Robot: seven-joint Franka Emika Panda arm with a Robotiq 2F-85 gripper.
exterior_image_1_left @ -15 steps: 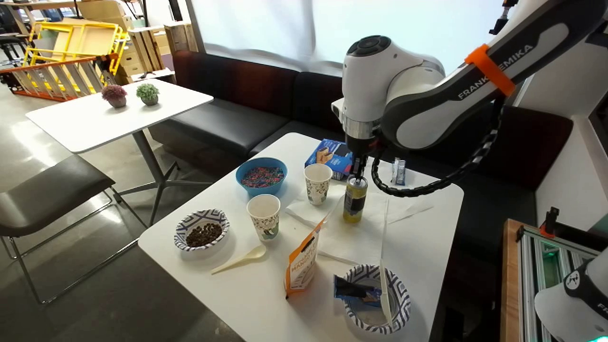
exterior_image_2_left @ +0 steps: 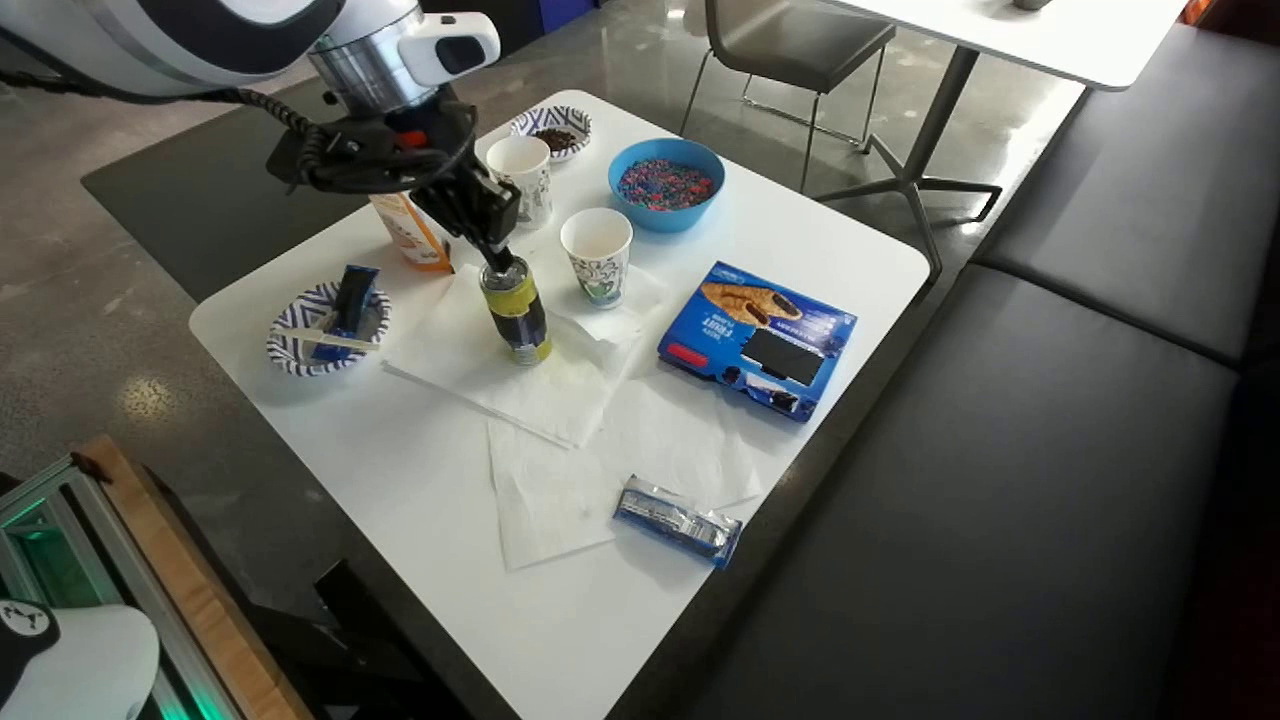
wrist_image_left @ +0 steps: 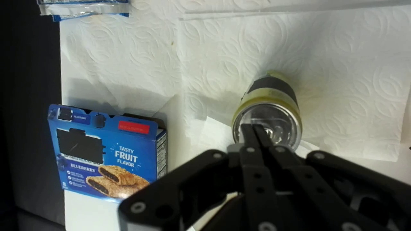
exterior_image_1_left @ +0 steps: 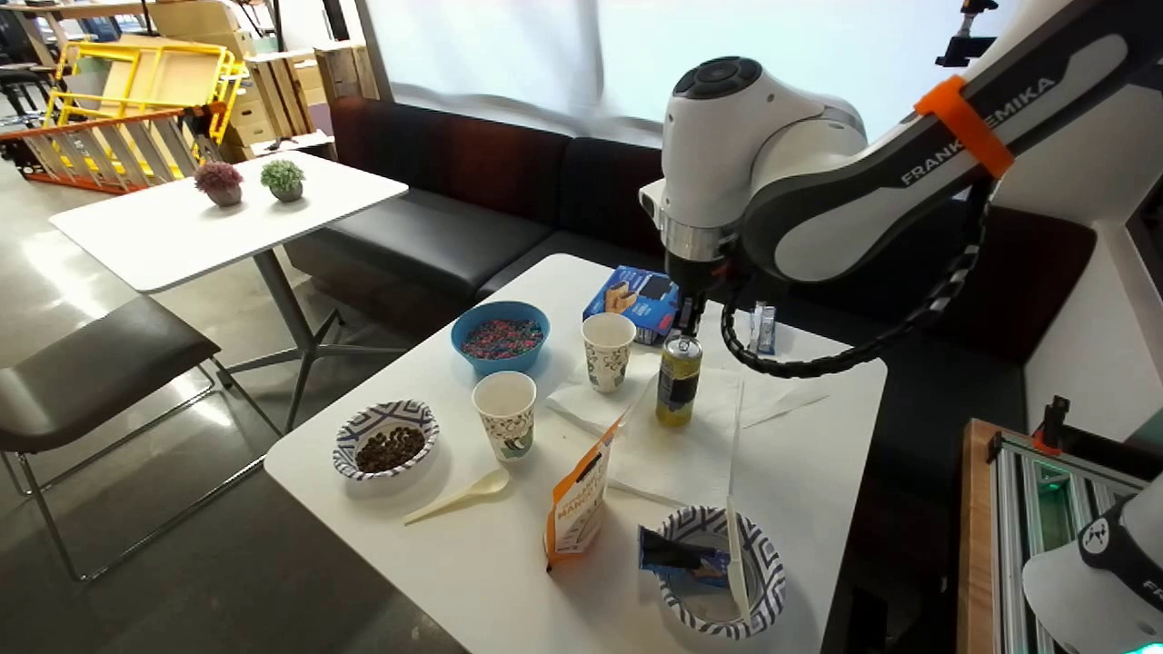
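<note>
A yellow-green can (exterior_image_1_left: 678, 383) with a dark band stands upright on white paper napkins. My gripper (exterior_image_1_left: 686, 329) is directly over it, pointing down, and its fingertips are at the can's top. Seen from the other side, the can (exterior_image_2_left: 517, 314) has the gripper (exterior_image_2_left: 499, 260) right at its upper rim. In the wrist view the gripper is shut, its two narrow fingers side by side over the lid of the can (wrist_image_left: 271, 111). A shiny bit of the lid shows beside the fingertips. Whether anything thin sits between the tips cannot be made out.
Close to the can stand a paper cup (exterior_image_2_left: 596, 257) and a blue fruit-bar box (exterior_image_2_left: 758, 341). Around them are a second cup (exterior_image_1_left: 507, 416), a blue bowl (exterior_image_1_left: 466, 347), an orange pouch (exterior_image_1_left: 578, 501), a patterned bowl (exterior_image_1_left: 770, 567) and a wrapped bar (exterior_image_2_left: 679, 520).
The arm has shifted slightly to the right and a touch upward in exterior view 1. The can and everything else on the table stay where they were.
</note>
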